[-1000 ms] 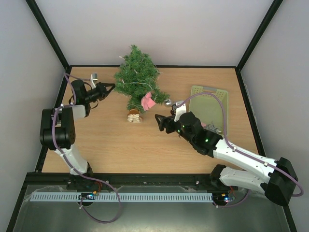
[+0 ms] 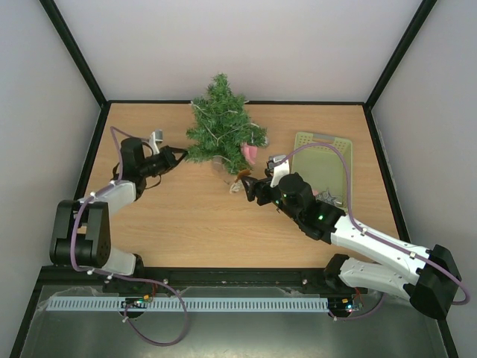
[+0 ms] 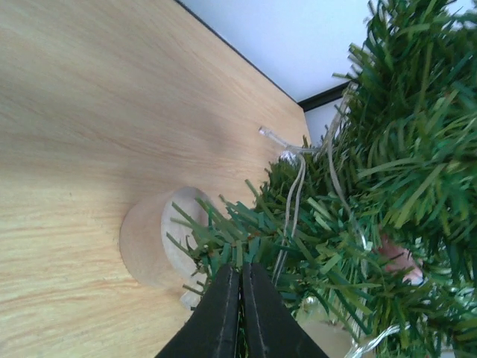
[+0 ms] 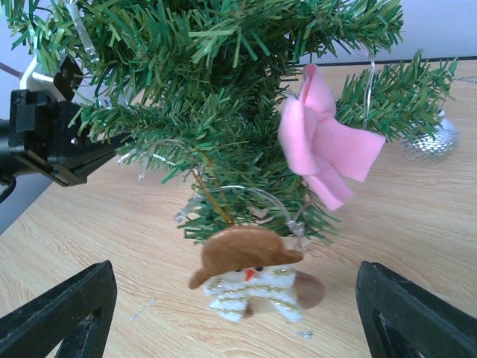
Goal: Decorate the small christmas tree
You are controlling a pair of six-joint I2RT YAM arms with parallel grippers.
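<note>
The small tree (image 2: 223,119) stands at the back centre, hung with a pink felt bow (image 4: 328,142), a silver ball (image 4: 436,142) and a figure in a brown hat (image 4: 246,253) low at its front. My left gripper (image 2: 179,154) is at the tree's left edge, shut; in its wrist view the fingertips (image 3: 253,283) lie among green branches beside a pale cylinder (image 3: 149,235). My right gripper (image 2: 250,186) is open just right of the hatted figure, which shows between and beyond its fingers in the right wrist view.
A green tray (image 2: 324,162) with some items at its near end lies on the right of the table. The table's front and left middle are clear. Walls enclose the back and sides.
The tree and its ornaments have shifted right, towards my right gripper. The left arm has moved right and slightly down in the top view. The right arm is nearly unmoved.
</note>
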